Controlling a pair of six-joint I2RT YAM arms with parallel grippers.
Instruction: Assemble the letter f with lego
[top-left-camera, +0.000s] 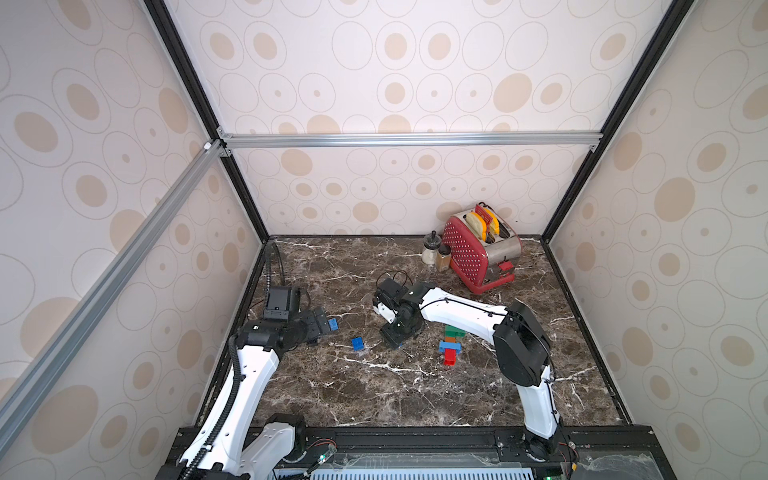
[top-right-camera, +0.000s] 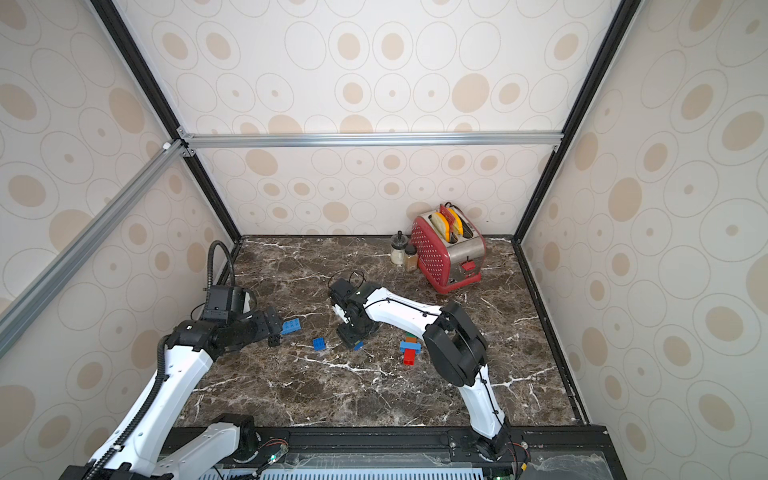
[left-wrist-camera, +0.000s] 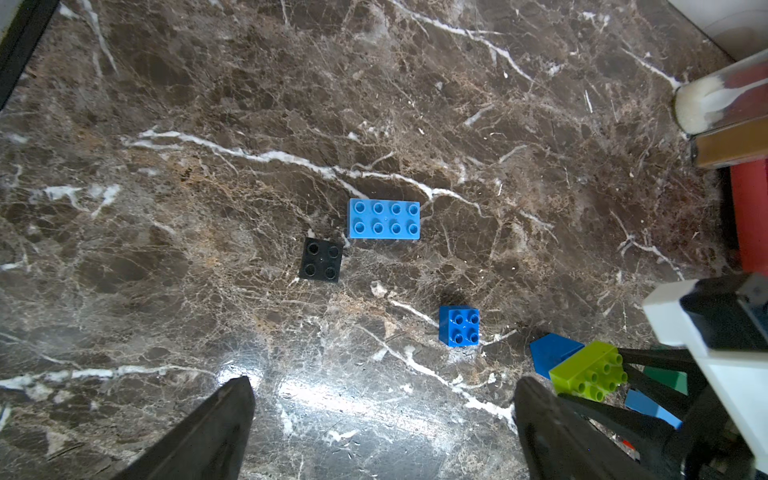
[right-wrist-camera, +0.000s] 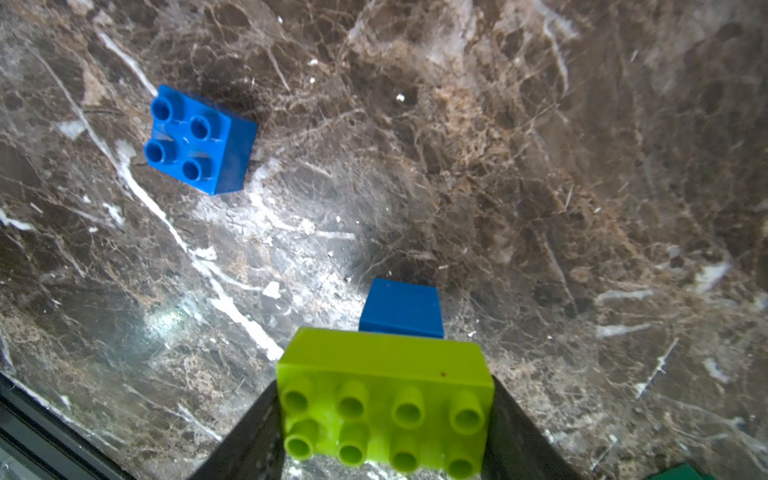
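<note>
My right gripper is shut on a lime green brick (right-wrist-camera: 384, 356), gripped by its two ends with the studs facing the camera. A blue brick (right-wrist-camera: 401, 308) shows just behind it, partly covered; whether the two are joined I cannot tell. Left of it on the table stands a blue four-stud brick (right-wrist-camera: 200, 140). My left gripper is open and empty, above the table's left side. Below it in the left wrist view lie a light blue brick (left-wrist-camera: 384, 219) and a small black brick (left-wrist-camera: 321, 260).
Right of the right gripper, a group of bricks lies close together: green (top-left-camera: 454, 330), light blue (top-left-camera: 449, 347) and red (top-left-camera: 449, 357), partly hidden by the arm. A red toaster (top-left-camera: 480, 252) and two jars (top-left-camera: 432, 249) stand at the back. The front of the table is clear.
</note>
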